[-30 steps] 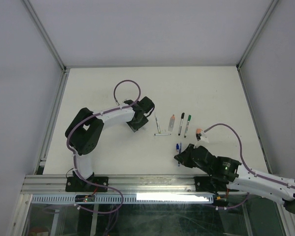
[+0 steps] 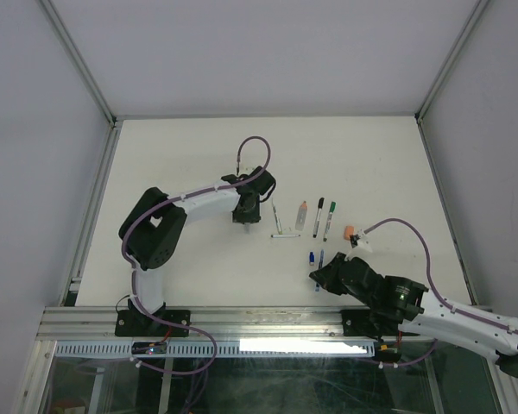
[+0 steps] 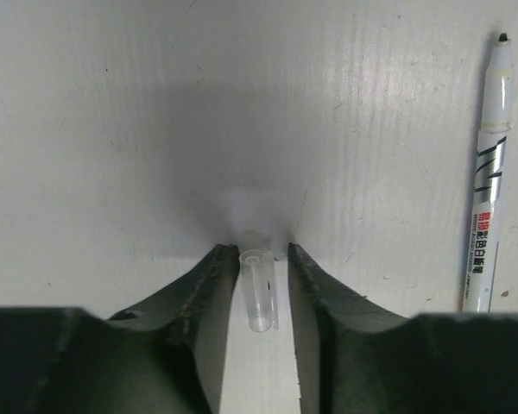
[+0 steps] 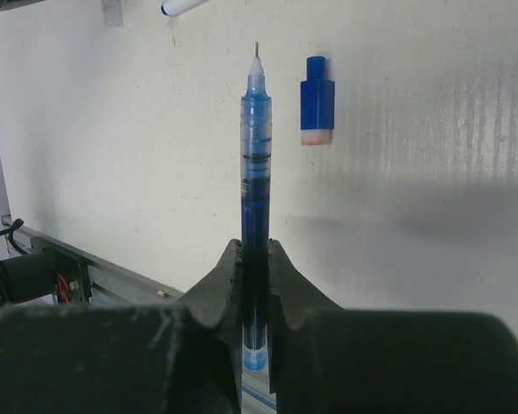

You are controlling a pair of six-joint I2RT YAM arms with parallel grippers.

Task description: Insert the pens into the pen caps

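A clear pen cap [image 3: 259,293] lies on the table between the fingertips of my left gripper, which is part open around it; whether they touch it is unclear. A white marker [image 3: 488,172] lies uncapped to its right. My right gripper is shut on a blue translucent pen [image 4: 255,155], its bare tip pointing away from the gripper. A blue cap [image 4: 317,99] lies on the table right of the pen in the right wrist view.
In the top view an orange-tipped clear bottle-like item [image 2: 301,216], black [image 2: 318,217] and green [image 2: 329,220] markers, a white pen [image 2: 285,235] and an orange block [image 2: 349,232] lie mid-right on the table [image 2: 181,276]. The back is clear.
My left gripper has turned and shifted slightly right over the clear cap. The right gripper with the blue pen has moved slightly right since one second ago.
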